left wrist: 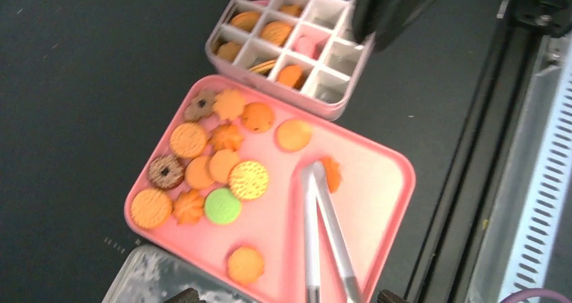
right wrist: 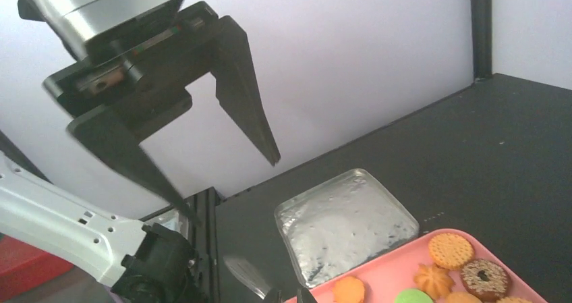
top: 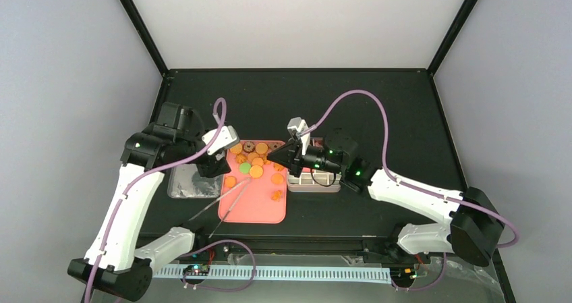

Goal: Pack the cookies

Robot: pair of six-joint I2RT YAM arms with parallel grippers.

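Pale silver tongs [top: 229, 207] make a V over the pink tray [top: 253, 216], their joined end among the cookies and their legs past the front left rim. They look blurred in the top view. Whether they rest on the tray, I cannot tell. My left gripper is open above the tray's left side, nothing between its fingers. My right gripper [top: 271, 157] hovers over the tray's right side; its fingertips [right wrist: 272, 295] stand close together, and what lies between them is hidden. Orange, brown and green cookies [left wrist: 222, 206] crowd the tray's far left half.
A white compartment box [left wrist: 320, 9] with cookies in several cells adjoins the tray's right side. Some front cells look empty. A clear flat container [right wrist: 344, 225] lies left of the tray. Black table is free behind and to the right.
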